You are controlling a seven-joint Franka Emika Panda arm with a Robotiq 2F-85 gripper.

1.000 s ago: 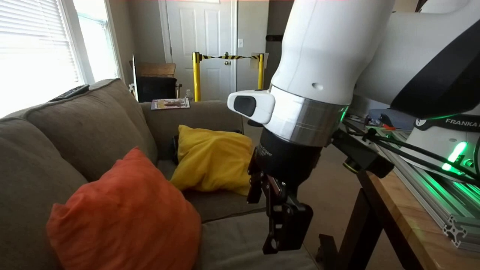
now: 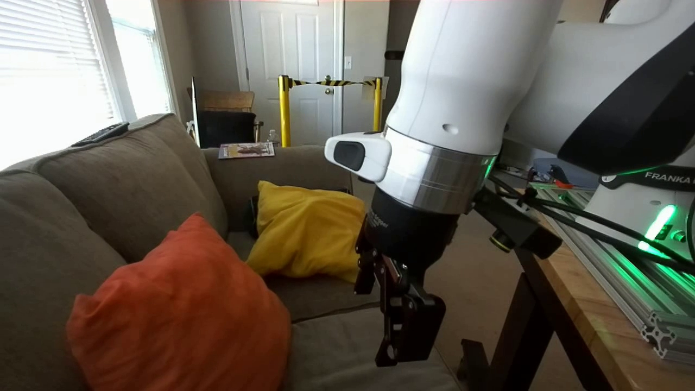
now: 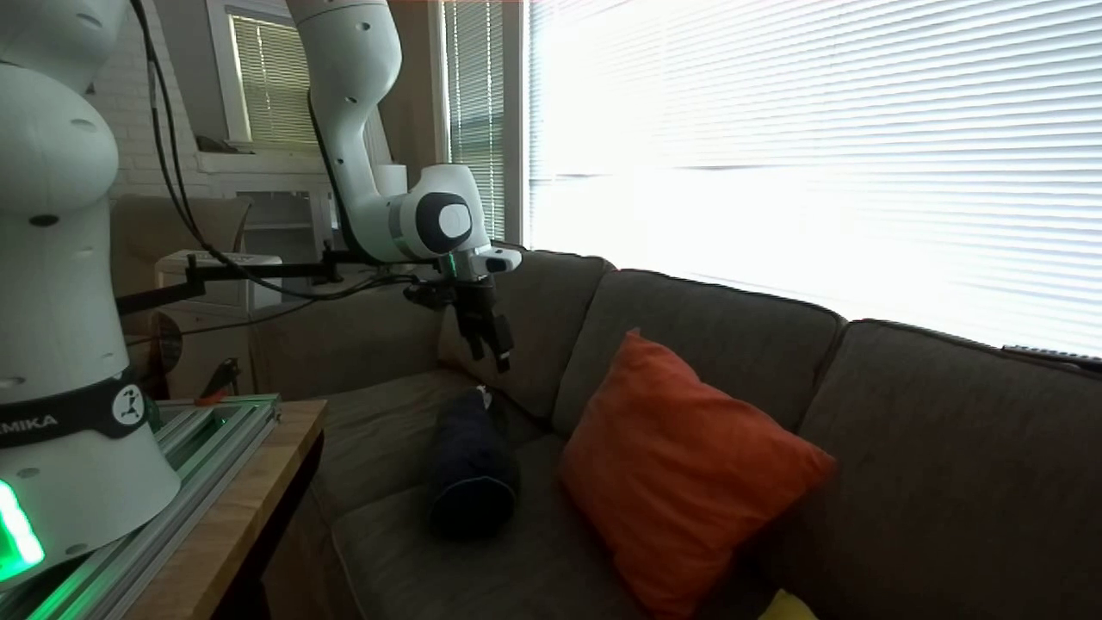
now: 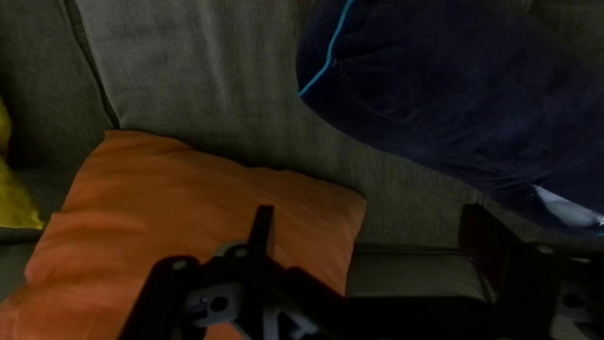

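Observation:
My gripper stands open above the couch, its two fingers wide apart with nothing between them. In the wrist view, an orange pillow [image 4: 187, 192] lies under and beside the left finger. A dark navy bolster [image 4: 447, 85] with light-blue piping crosses the upper right, a pale patch showing at its lower edge. From the second exterior view, the gripper [image 3: 488, 362] hangs over the far end of the bolster [image 3: 465, 455], and the orange pillow [image 3: 682, 465] leans against the backrest. A yellow pillow [image 2: 309, 228] rests farther along the couch in the first exterior view.
The grey couch [image 2: 345, 339] has a bare strip of seat between orange pillow and bolster. A wooden table edge [image 2: 586, 300] stands near the arm. A magazine [image 2: 246, 150] lies on the armrest, and a remote [image 2: 101, 134] on the backrest.
In the first exterior view, the arm and gripper have shifted slightly left, toward the couch's backrest. The pillows have not moved.

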